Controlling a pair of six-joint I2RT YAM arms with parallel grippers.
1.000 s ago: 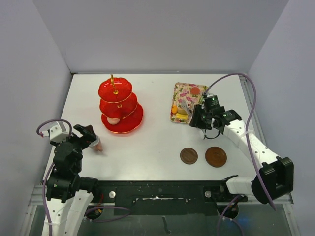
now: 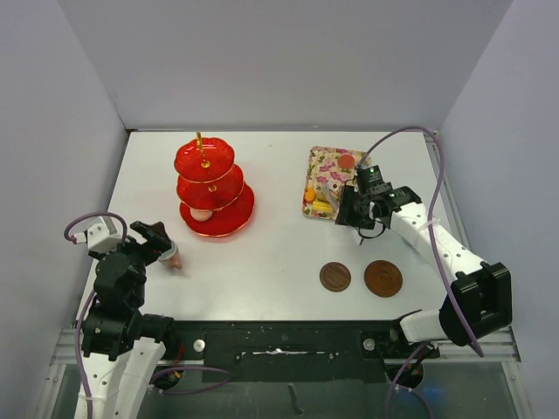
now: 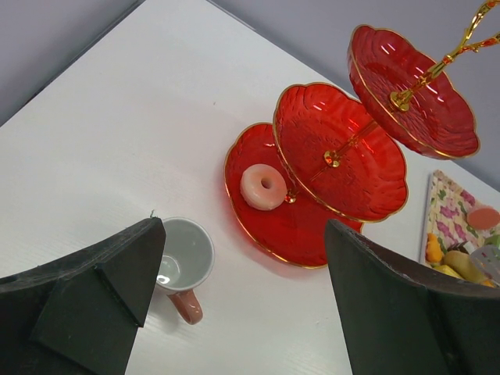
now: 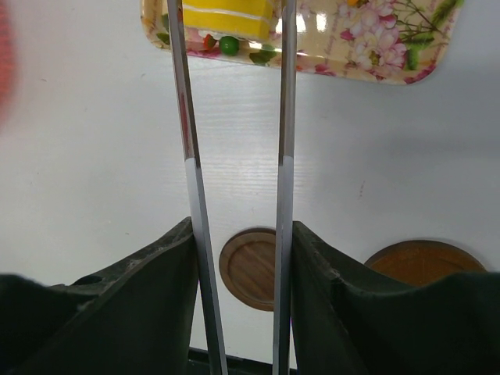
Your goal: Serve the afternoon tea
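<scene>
A three-tier red stand (image 2: pixel 208 188) holds a pink donut (image 3: pixel 262 187) on its bottom plate. My left gripper (image 2: pixel 140 237) is open beside a white cup (image 3: pixel 187 250) with a pinkish handle at the table's left. At the back right a floral tray (image 2: pixel 328 161) holds a yellow cake-like piece (image 4: pixel 226 16), an orange piece (image 2: pixel 309 194) and other items. My right gripper (image 2: pixel 348 209) is over the tray's front, the long arms of the metal tongs it holds either side of the yellow piece in the right wrist view, part open; whether they touch it I cannot tell.
Two round brown coasters (image 2: pixel 334 276) (image 2: pixel 383 278) lie at the front right. The middle of the white table is clear. Walls enclose the back and sides.
The right arm has shifted slightly leftward over the tray. The left arm has not moved.
</scene>
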